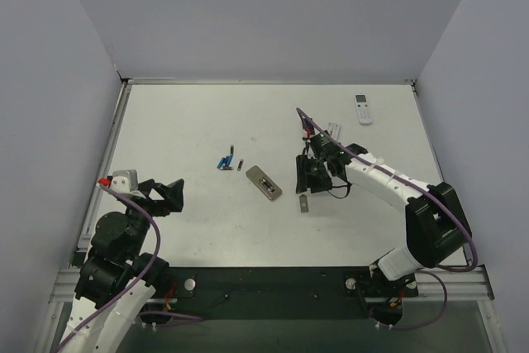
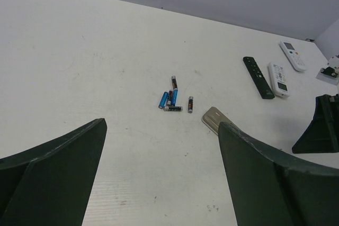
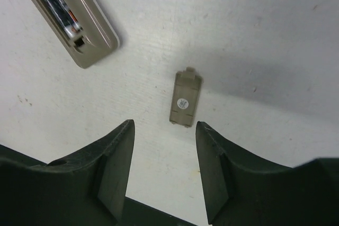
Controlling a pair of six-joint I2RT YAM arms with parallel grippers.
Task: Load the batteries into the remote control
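Note:
A grey remote [image 1: 264, 183] lies on the white table, its compartment open with batteries inside, seen closely in the right wrist view [image 3: 95, 38]. Its detached cover [image 3: 185, 96] lies flat to the right of it, also visible in the top view [image 1: 303, 204]. My right gripper is over the table just short of the cover, fingers apart with nothing between them. Several loose batteries [image 2: 163, 100] lie left of the remote. My left gripper stands open at the table's left front.
A black remote [image 2: 258, 78] and two white remotes [image 2: 277, 80] lie at the back right, partly behind my right arm in the top view. The table's left and middle front are clear. Grey walls [image 1: 50, 55] surround the table.

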